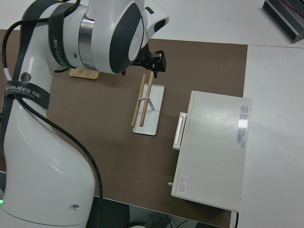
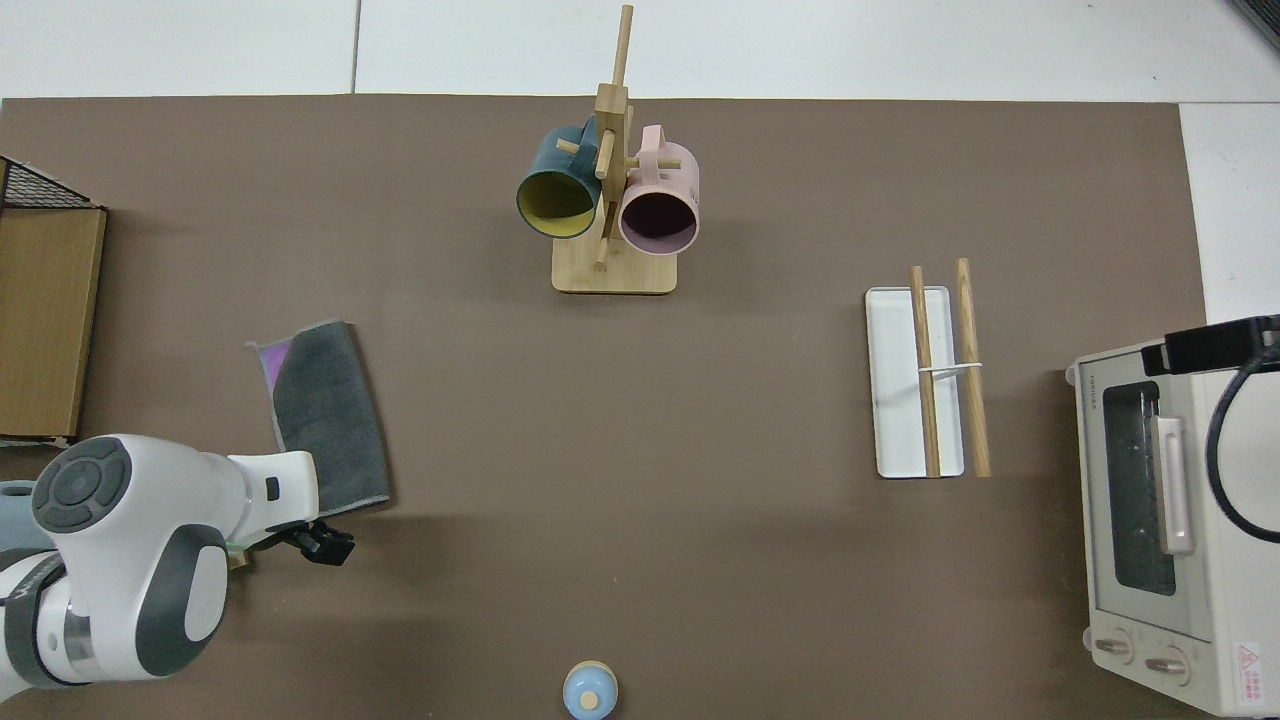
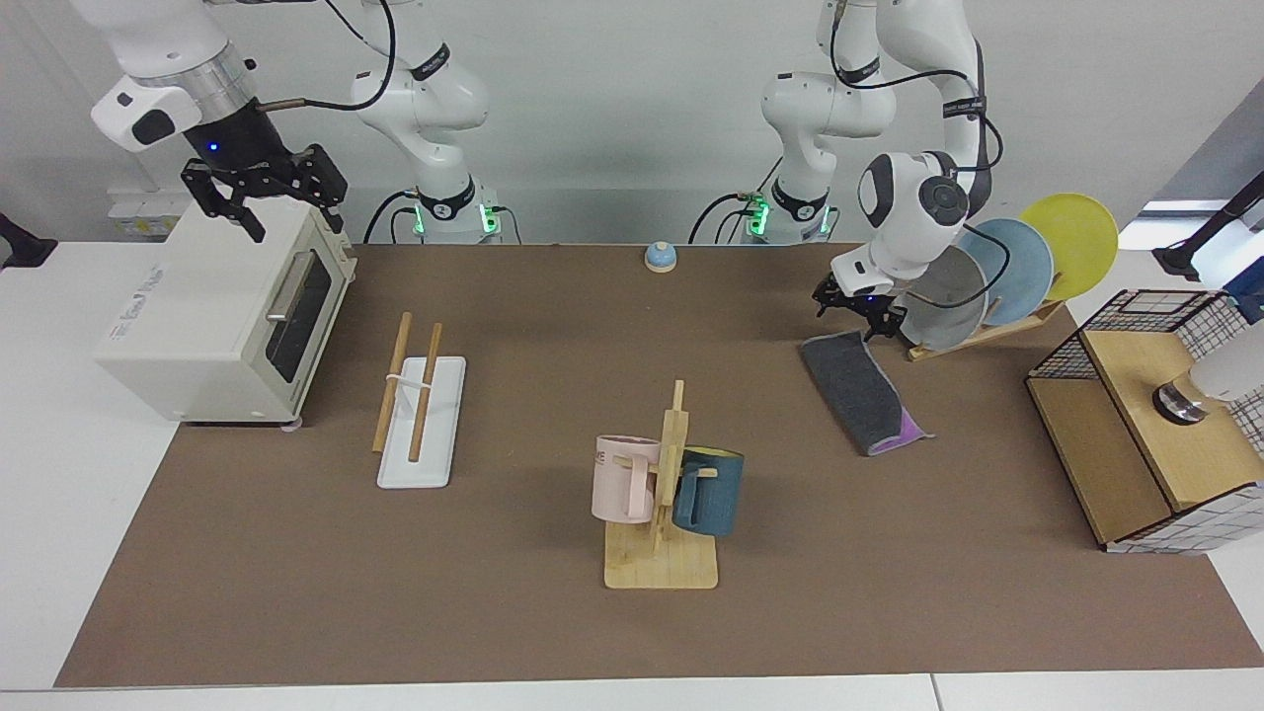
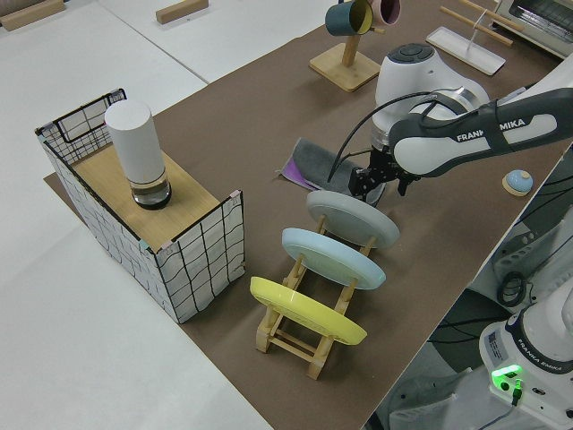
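Note:
One arm's black gripper (image 2: pixel 314 542) hangs low at the lower left of the top view, beside the grey cloth (image 2: pixel 330 415) with a purple corner and close to the plates in the left view. The other arm's gripper (image 3: pixel 263 196) is at the white oven (image 3: pixel 224 320), above or near its top. How both fingers stand is unclear. A wooden mug tree (image 2: pixel 613 270) carries a teal mug (image 2: pixel 554 192) and a pink mug (image 2: pixel 666 216). A white rack with two wooden bars (image 2: pixel 891 380) stands right of centre.
A rack holds grey, blue and yellow plates (image 4: pixel 304 309). A mesh shelf (image 4: pixel 205 255) with a white cylinder (image 4: pixel 136 148) stands beside it. A small blue round object (image 2: pixel 589 691) lies at the near edge. The middle of the brown mat is clear.

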